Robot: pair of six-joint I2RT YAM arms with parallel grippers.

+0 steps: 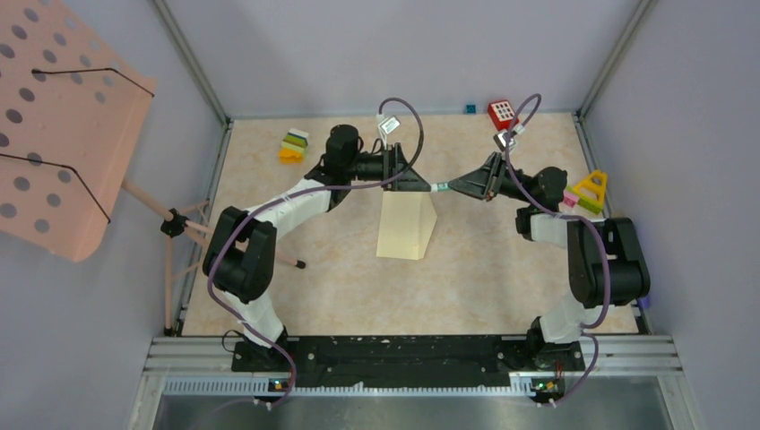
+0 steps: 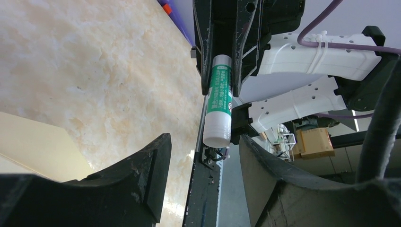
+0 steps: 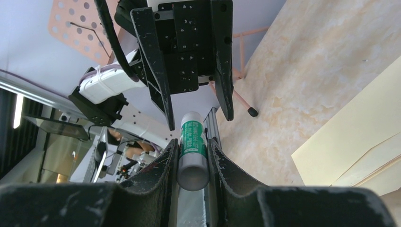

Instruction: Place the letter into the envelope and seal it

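Note:
A green and white glue stick (image 2: 219,104) is clamped in my right gripper, its white end pointing toward the left arm. Facing it, my left gripper stands open, fingers spread on both sides of that white end without touching it. The top view shows the glue stick (image 1: 443,187) bridging the small gap between the two grippers, above the table. Below lies the cream envelope (image 1: 400,235), flap unfolded to the right, its upper part hidden under the left gripper. In the right wrist view the envelope (image 3: 354,127) shows folded edges. No separate letter can be made out.
Coloured blocks (image 1: 293,146) lie at the back left, and a red block (image 1: 502,114) at the back. A yellow triangle (image 1: 591,186) sits by the right edge. The front of the table is clear.

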